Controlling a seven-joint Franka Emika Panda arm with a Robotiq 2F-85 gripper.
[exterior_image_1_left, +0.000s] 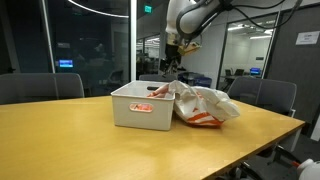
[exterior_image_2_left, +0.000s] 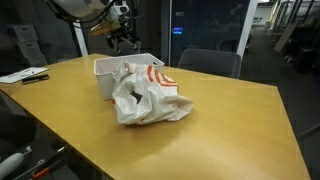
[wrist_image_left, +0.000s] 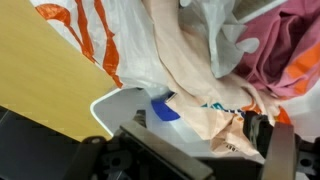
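Observation:
Above the white box (exterior_image_1_left: 140, 113), my gripper (exterior_image_1_left: 174, 66) hangs open, clear of the contents. The wrist view shows its two dark fingers spread, with nothing held between them. A pale pink cloth (wrist_image_left: 198, 72) with coloured print lies bunched below, partly in the box. Beside it are a deeper pink cloth (wrist_image_left: 302, 48), a small blue piece (wrist_image_left: 164, 110) and a dark object (wrist_image_left: 261, 131) whose kind I cannot tell. Against the box rests a crumpled white plastic bag (exterior_image_2_left: 150, 98) with red-orange stripes.
The wooden table (exterior_image_1_left: 60, 138) is bare across a broad stretch, left of the box in the first exterior view. Chairs (exterior_image_2_left: 210, 63) stand along its far edge. Dark cables lie by the robot's base side.

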